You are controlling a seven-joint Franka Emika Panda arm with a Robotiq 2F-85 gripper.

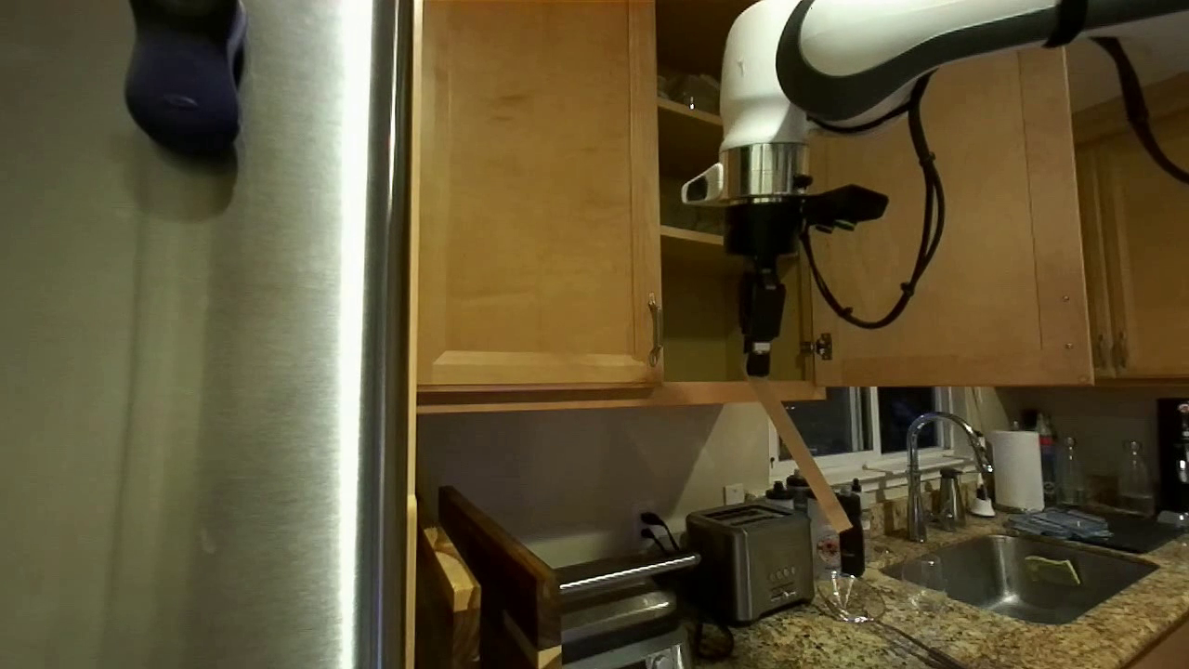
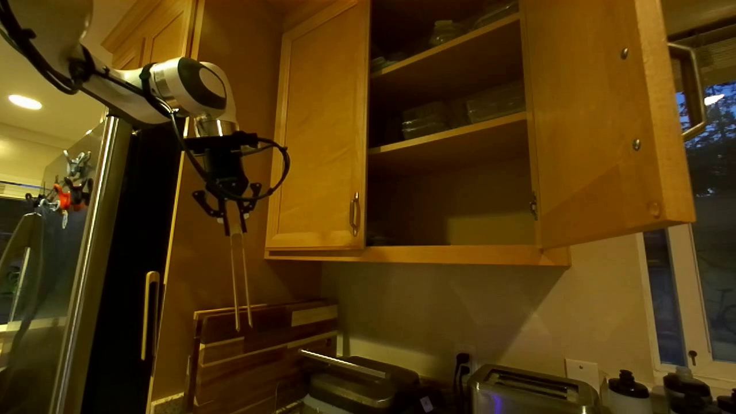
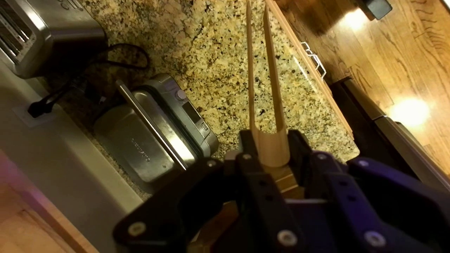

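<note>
A pair of wooden tongs (image 3: 274, 149) sits clasped at its joined end, with my gripper shut on it. Its two long arms stick out from the fingers, tips apart. From the side, the tongs (image 1: 800, 452) slant down and to the right below the gripper (image 1: 759, 362), in the air above the counter. The other outside view has the tongs (image 2: 241, 283) hanging beneath my gripper (image 2: 234, 224), left of the open cupboard and before the cutting boards.
An upper cupboard (image 2: 448, 255) stands open, dishes on its upper shelves, its door (image 2: 607, 138) swung right. Below are a toaster (image 1: 752, 561), a steel grill appliance (image 3: 147, 130), upright cutting boards (image 2: 262, 352) and a sink (image 1: 1037, 574). Bare granite counter (image 3: 219, 63) lies under the tongs.
</note>
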